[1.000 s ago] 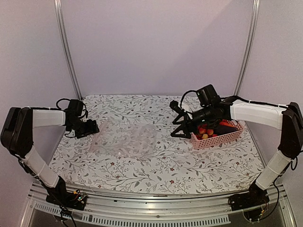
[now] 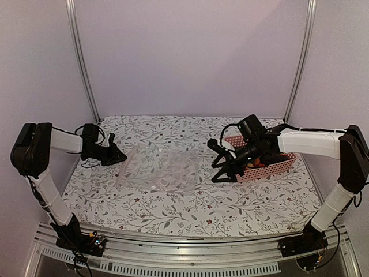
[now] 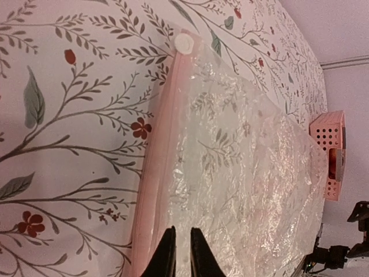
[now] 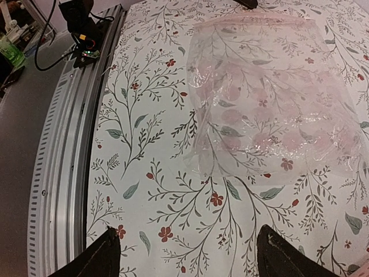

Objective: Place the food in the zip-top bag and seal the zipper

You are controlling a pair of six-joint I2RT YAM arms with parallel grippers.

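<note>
The clear zip top bag (image 2: 164,172) lies flat and looks empty, left of the table's middle. Its pink zipper edge (image 3: 155,179) faces left, with a round white slider (image 3: 184,44) at the far end. My left gripper is shut with a slim gap between its fingertips, low over the film beside the zipper; it seems to pinch the bag, though the contact is hard to see. Just left of the food basket (image 2: 266,171), my right gripper hangs open, only patterned cloth showing between its fingers. Food in the basket is partly hidden behind the right arm.
A pink wall of the basket (image 3: 326,131) also shows at the right of the left wrist view. Cloth in front of the bag (image 4: 268,124) is clear, as is the table's back strip (image 2: 173,128). A metal rail (image 2: 190,254) runs along the front edge.
My left gripper has shifted right and the bag has slid right along with it. The right gripper has come slightly lower in the top view, its arm covering more of the basket's food.
</note>
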